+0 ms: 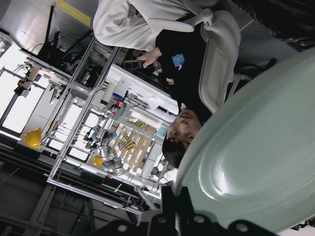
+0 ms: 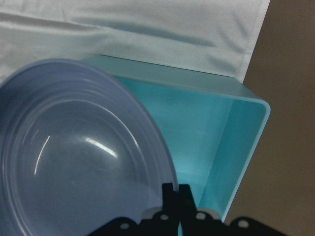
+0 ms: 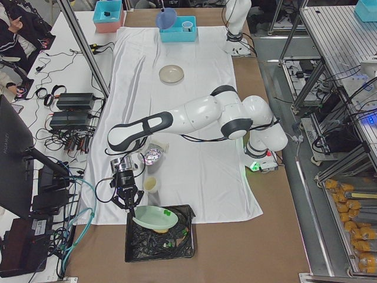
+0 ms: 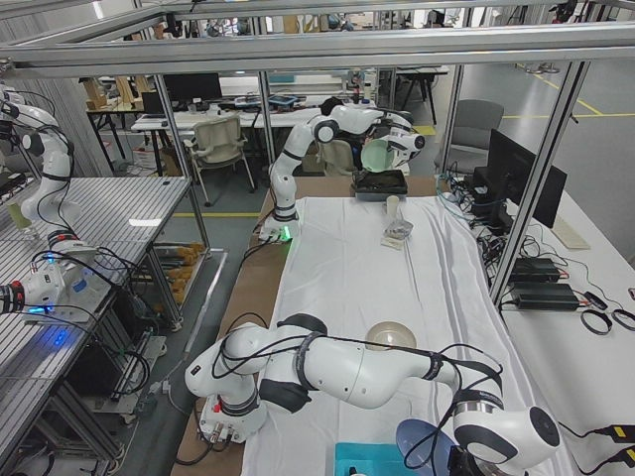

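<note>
My left gripper is shut on the rim of a pale green plate (image 1: pixel 246 147), held tilted over a black lined bin (image 3: pixel 141 247) in the camera left view. A bit of something yellow shows in the bin behind the plate. My right gripper is shut on the rim of a blue plate (image 2: pixel 83 157), which hangs over the edge of a turquoise container (image 2: pixel 197 128) at the far end of the table in the camera left view.
A white cloth (image 3: pixel 212 177) covers the table, with a beige plate (image 3: pixel 171 73), a cream cup (image 3: pixel 150 184) and a crumpled silver packet (image 3: pixel 153 154) on it. A white cup (image 3: pixel 187 26) stands in the turquoise container. The cloth's middle is mostly clear.
</note>
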